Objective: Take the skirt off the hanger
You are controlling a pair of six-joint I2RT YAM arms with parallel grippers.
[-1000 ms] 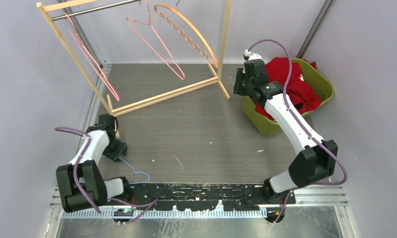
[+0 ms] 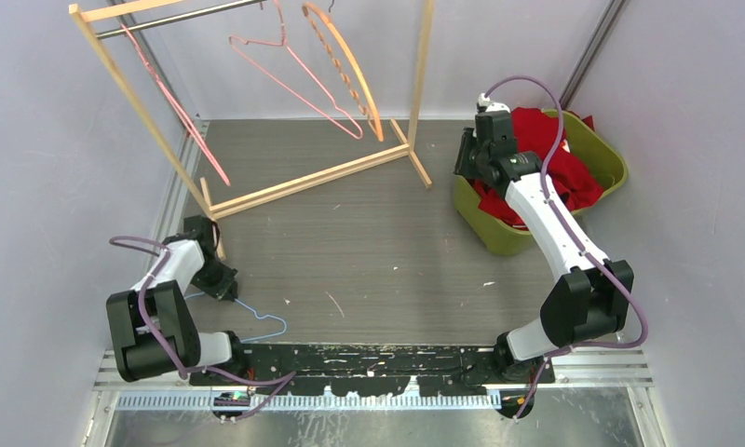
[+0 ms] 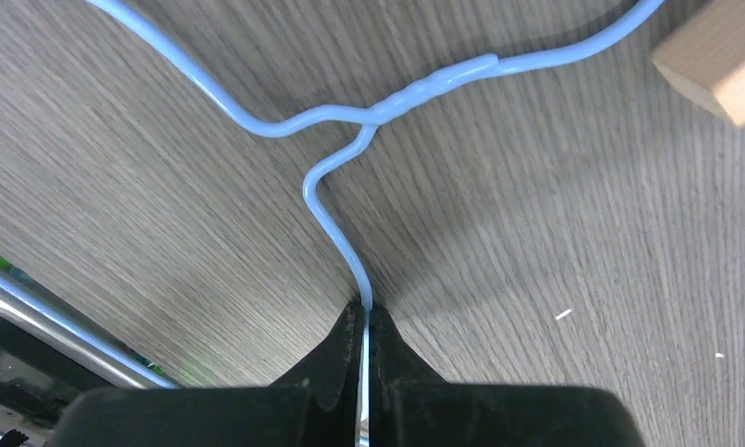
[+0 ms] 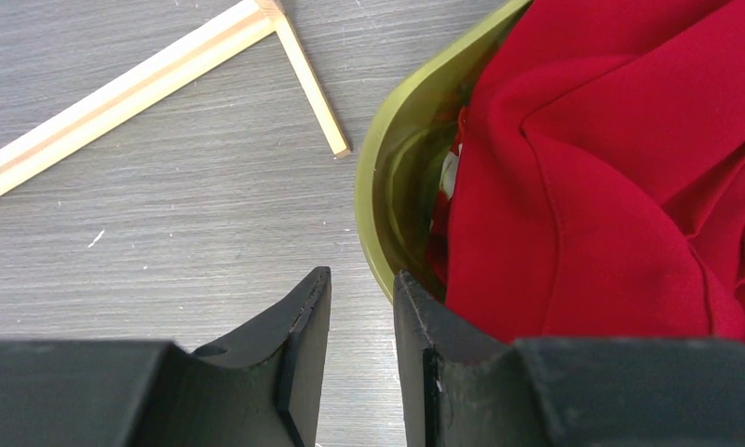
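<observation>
Red cloth (image 2: 564, 168) (image 4: 602, 233) lies heaped in a green basket (image 2: 494, 233) (image 4: 378, 186) at the right. My right gripper (image 2: 462, 149) hangs over the basket's left rim, fingers part open, nothing seen between them. At the lower left my left gripper (image 2: 227, 289) is low at the floor, closed on a blue wire hanger (image 3: 331, 223). Pink hangers (image 2: 294, 88) and an orange hanger (image 2: 355, 65) hang bare on the rack's rail (image 2: 178, 20).
The wooden rack's base bar (image 2: 304, 182) (image 4: 127, 93) spans the back left, with one foot (image 3: 723, 65) beside the blue hanger. The middle of the floor (image 2: 369, 270) is clear.
My right gripper has moved a little to the right over the basket. The blue hanger has shifted slightly right and down. The hanging hangers have swung.
</observation>
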